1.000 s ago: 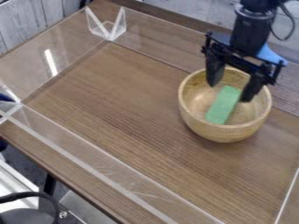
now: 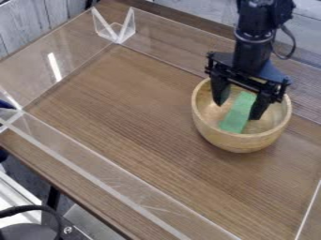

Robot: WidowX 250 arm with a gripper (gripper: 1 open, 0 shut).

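A round tan wooden bowl [image 2: 221,138] sits on the wooden table, right of centre. Inside it lies a pale green oblong object [image 2: 235,119]. The black gripper [image 2: 238,99] reaches down from the top right, its fingers open over and into the bowl's back part, above and around the green object's upper end. Whether the fingertips touch the object cannot be told.
The wooden table [image 2: 113,94] is mostly clear on the left and in front. A small clear plastic piece [image 2: 114,26] is at the back left. A dark cable lies at the bottom left corner.
The gripper has moved down and slightly left into the bowl, closer to the green object. The bowl stays in about the same place.
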